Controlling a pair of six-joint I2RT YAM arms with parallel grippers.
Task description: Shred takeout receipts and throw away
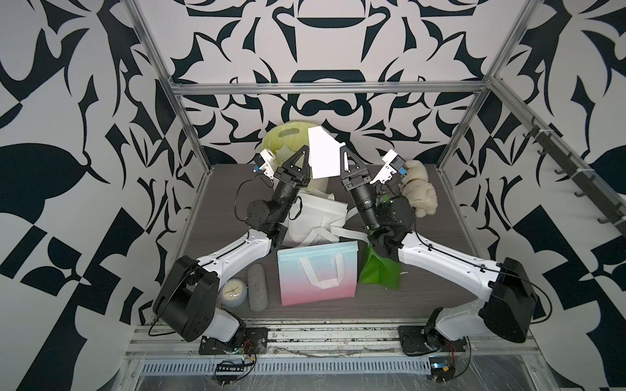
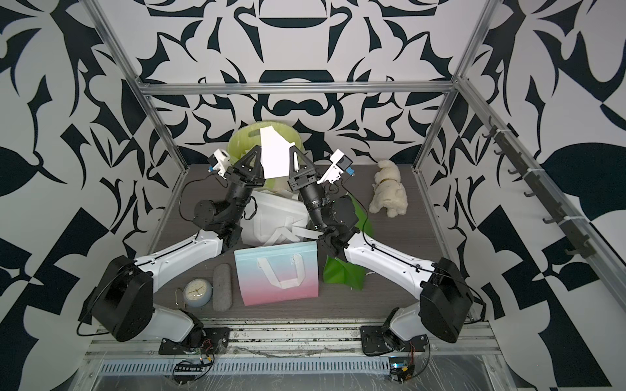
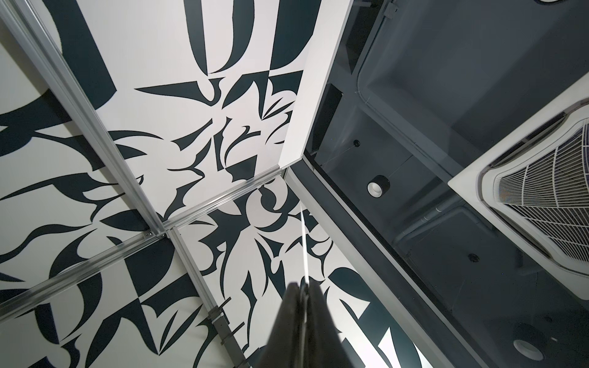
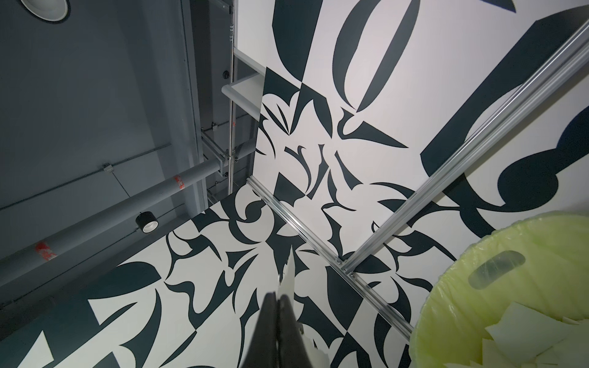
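A white paper receipt (image 1: 324,155) with a slanted upper right edge hangs between my two raised grippers. My left gripper (image 1: 305,151) is shut on its left edge; in the left wrist view the paper (image 3: 305,245) appears as a thin line rising from the fingers (image 3: 291,319). Across from it, my right gripper (image 1: 343,150) is shut on the right edge, with a pointed bit of paper (image 4: 287,281) standing above its fingertips. The yellow-green lined bin (image 2: 242,140) stands behind the sheet, partly hidden by it. White paper pieces (image 4: 533,334) lie inside the bin.
Below the arms are a white bag (image 2: 277,218), a blue-pink bag (image 1: 318,286) and a green bag (image 1: 379,270). A round clock (image 1: 232,292) and a grey case (image 1: 258,286) lie front left. A plush toy (image 2: 389,189) sits at the right.
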